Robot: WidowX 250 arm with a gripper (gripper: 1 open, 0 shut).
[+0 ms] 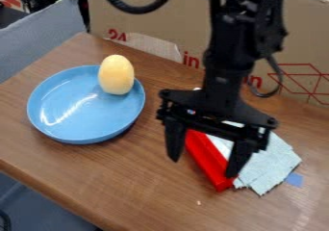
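My black gripper [203, 149] hangs open over the right half of the wooden table, above a red box [218, 177] that lies lengthwise toward the front. A light blue-grey folded cloth [275, 163] lies to the right of the red box, partly behind the gripper. The white tube beside them is mostly hidden by the arm. On the left, a blue plate [77, 115] holds or adjoins a yellow egg-shaped object [115, 75] at its back right edge.
A cardboard box [306, 66] stands along the back of the table. The front middle of the wooden table [122, 182] is clear. A grey padded edge borders the left side.
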